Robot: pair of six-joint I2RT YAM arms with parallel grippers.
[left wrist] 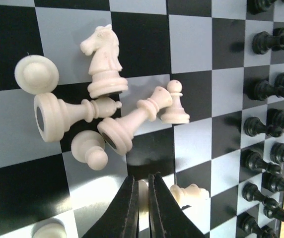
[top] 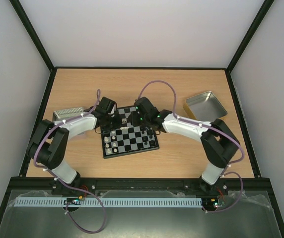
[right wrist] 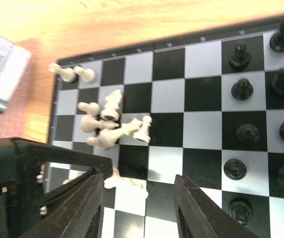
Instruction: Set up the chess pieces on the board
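The chessboard (top: pixel 132 146) lies mid-table. Dark pieces stand in rows along one side (right wrist: pixel 240 57). Several white pieces lie jumbled on it, including a knight (left wrist: pixel 103 62) on its side, another fallen piece (left wrist: pixel 132 121) and a standing pawn (left wrist: pixel 176 104). My left gripper is shut on a white chess piece low over the board; part of a pale piece (left wrist: pixel 189 196) shows beside its fingers. My right gripper hangs above the board next to the left one, its fingers part open with no piece visibly held.
A metal tray (top: pixel 204 105) sits at the right of the table. At the left is another container (top: pixel 67 113), partly behind my left arm. Bare wood surrounds the board.
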